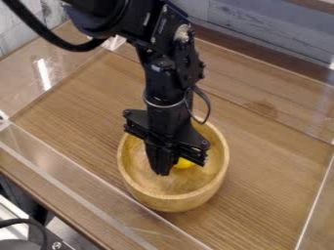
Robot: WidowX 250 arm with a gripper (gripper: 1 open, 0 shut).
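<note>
A round tan wooden bowl (170, 195) sits on the wooden table near its front edge. My black gripper (162, 159) reaches down into the bowl, its fingers low over the inside. A yellow object (187, 161) lies in the bowl, partly hidden behind the gripper. The gripper looks shut, and I see nothing clearly between its fingertips.
The wooden table (268, 137) is clear to the right of the bowl and at the back left. A pale plank wall (274, 29) runs along the back. A black cable lies at the lower left corner.
</note>
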